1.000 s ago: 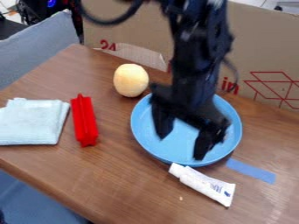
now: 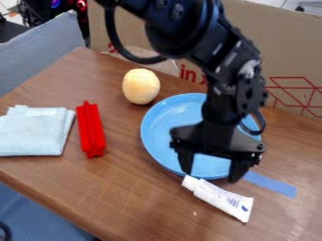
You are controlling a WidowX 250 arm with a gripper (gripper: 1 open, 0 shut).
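My black gripper (image 2: 212,160) is open and low over the right front part of a blue plate (image 2: 164,122), with its fingers spread and pointing down. Just in front of the plate a white tube (image 2: 217,198) lies on the wooden table, close below the fingertips. A red object (image 2: 90,129) lies left of the plate, and a yellow round object (image 2: 141,87) sits behind it. Whether the fingers touch the plate is unclear.
A folded pale cloth (image 2: 32,132) lies at the left. A cardboard box (image 2: 289,66) closes off the back. A blue tape strip (image 2: 274,185) is on the right. The front left of the table is clear.
My gripper has moved right and forward-down toward the plate's front rim and the tube, tilting as it went. The objects on the table have not visibly moved.
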